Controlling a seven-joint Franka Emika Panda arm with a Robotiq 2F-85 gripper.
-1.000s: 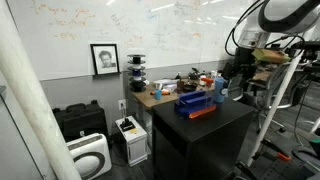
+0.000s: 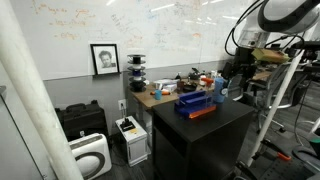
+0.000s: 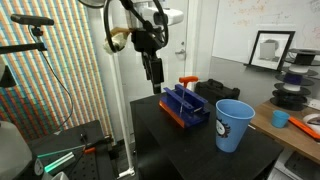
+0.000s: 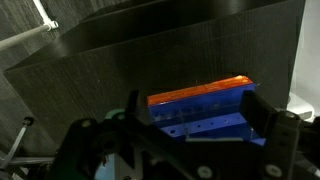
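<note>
My gripper hangs above the black table, its fingers apart and nothing between them. Below it in exterior view 2 sits a blue rack with orange edges. Seen from the wrist, the rack lies beneath the open fingers, partly covered by the gripper's dark body. A blue cup with a small printed mark stands upright on the table beside the rack. In exterior view 1 the gripper is raised above and to the right of the rack.
The black tabletop is bare in front of the rack. On a wooden table at the back are a stack of dark reels and a small blue cup. A framed portrait hangs on the whiteboard.
</note>
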